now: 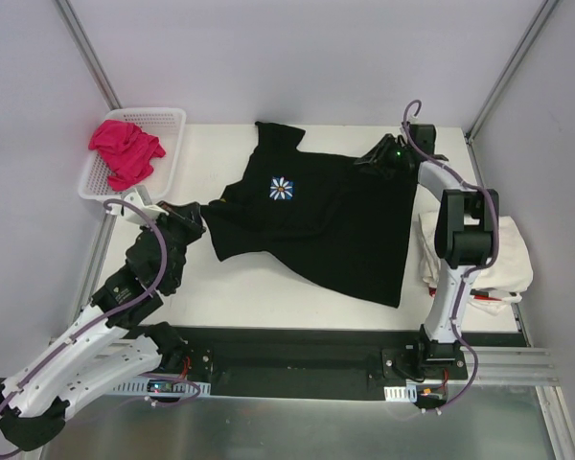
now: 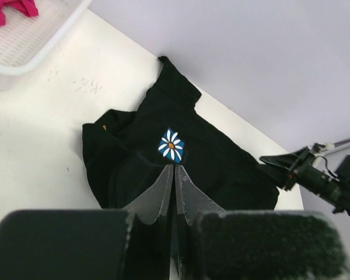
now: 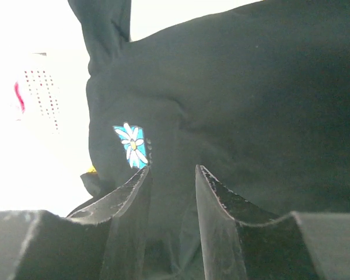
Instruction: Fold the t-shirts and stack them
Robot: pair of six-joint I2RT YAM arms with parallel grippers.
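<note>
A black T-shirt point(image 1: 326, 240) with a daisy patch point(image 1: 282, 188) lies spread on the white table. My left gripper point(image 1: 197, 213) is shut on the shirt's left end, holding it; in the left wrist view point(image 2: 174, 169) its fingertips meet over the cloth. My right gripper point(image 1: 372, 158) is over the shirt's upper right part; in the right wrist view point(image 3: 172, 175) its fingers stand apart above the dark fabric, with nothing seen held between them.
A white basket point(image 1: 163, 129) holding a pink cloth point(image 1: 125, 153) is at the back left. A pile of folded white shirts point(image 1: 494, 254) lies at the right edge, partly under my right arm. Bare table point(image 1: 201, 297) shows at the front left.
</note>
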